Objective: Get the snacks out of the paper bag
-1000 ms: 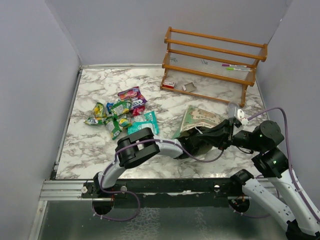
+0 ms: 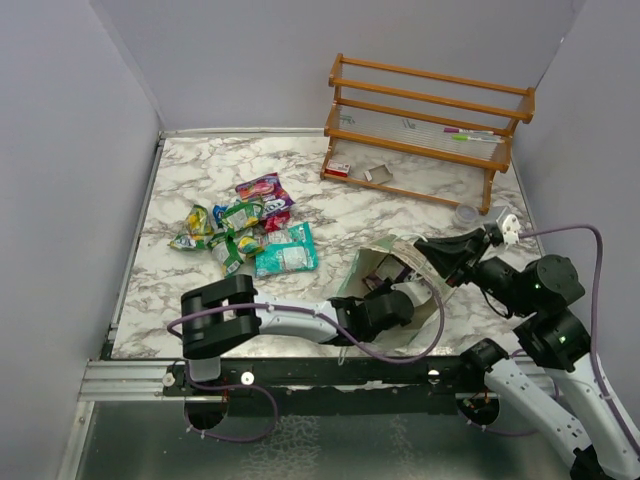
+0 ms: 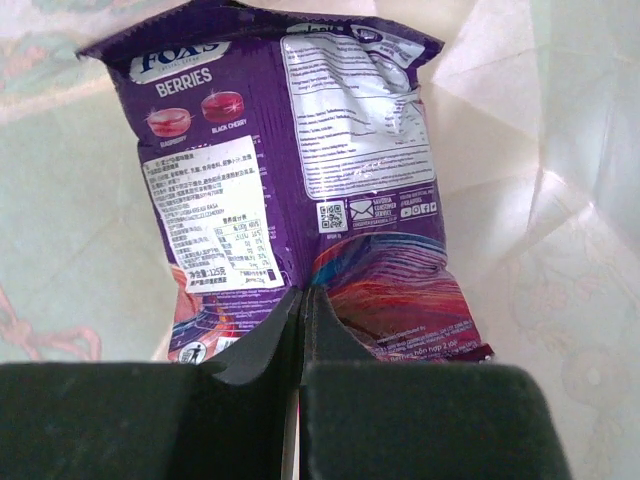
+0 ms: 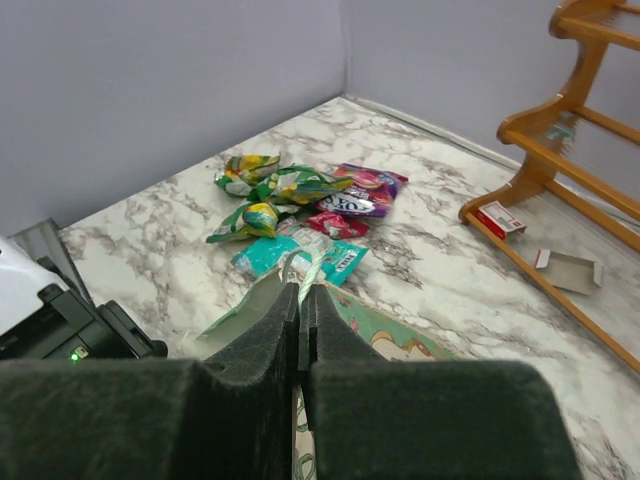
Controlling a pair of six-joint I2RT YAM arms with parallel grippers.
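Note:
The paper bag stands at the front right of the table, its mouth tilted open. My left gripper is inside it, shut at the lower middle of a purple Fox's berries snack pack; whether it grips the pack cannot be seen for sure. My right gripper is shut at the bag's upper rim, with a thin pale strip at its fingertips, probably the bag's handle or edge. A pile of green, purple, red and teal snack packs lies left of the bag.
A wooden rack stands at the back right, with a small red box and an open carton by it. The table's front left is clear of objects.
The bag has moved toward the front, its opening more raised and visible.

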